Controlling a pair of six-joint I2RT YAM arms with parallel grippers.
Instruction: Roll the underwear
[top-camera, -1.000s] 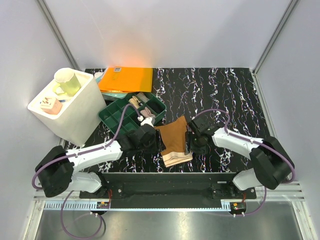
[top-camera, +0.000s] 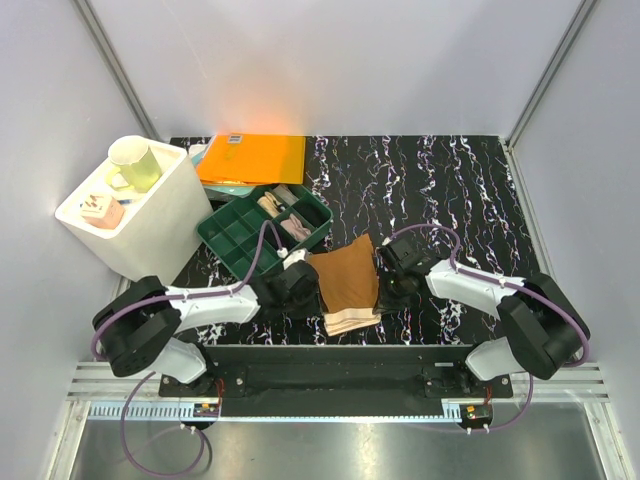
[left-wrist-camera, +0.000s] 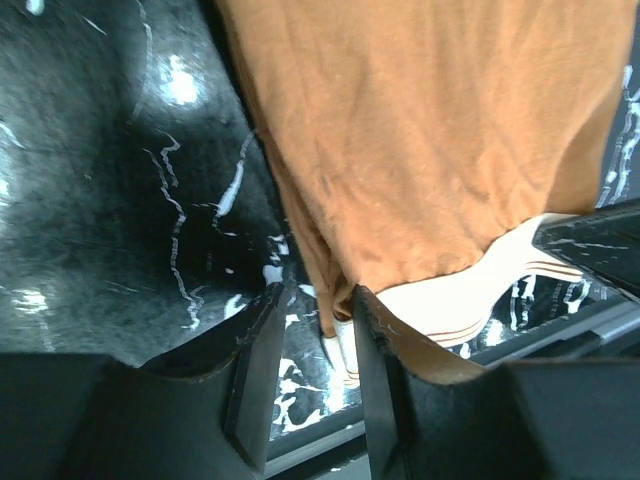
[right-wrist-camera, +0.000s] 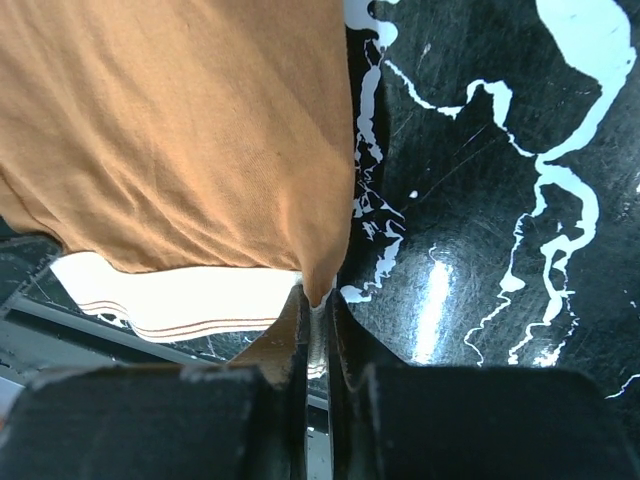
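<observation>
The brown underwear (top-camera: 347, 275) lies flat on the dark marbled table, its white waistband (top-camera: 350, 322) toward the front edge. In the right wrist view, my right gripper is shut on the waistband's right corner, with cloth bunched between its fingertips. At the opposite corner, my left gripper is partly open, low over the table. Its fingers stand on either side of the folded left edge of the underwear (left-wrist-camera: 420, 120), and a gap shows between them. The right gripper's dark finger also shows at the right of the left wrist view.
A green divided box (top-camera: 237, 237) with rolled cloth items stands behind the left arm. Further back are an orange folder (top-camera: 254, 158) and a white bin (top-camera: 165, 215) carrying a mug. The table's back right is clear.
My left gripper has come down and forward to the waistband's left corner. My right gripper has closed on the right corner, and that side of the waistband has drawn in slightly.
</observation>
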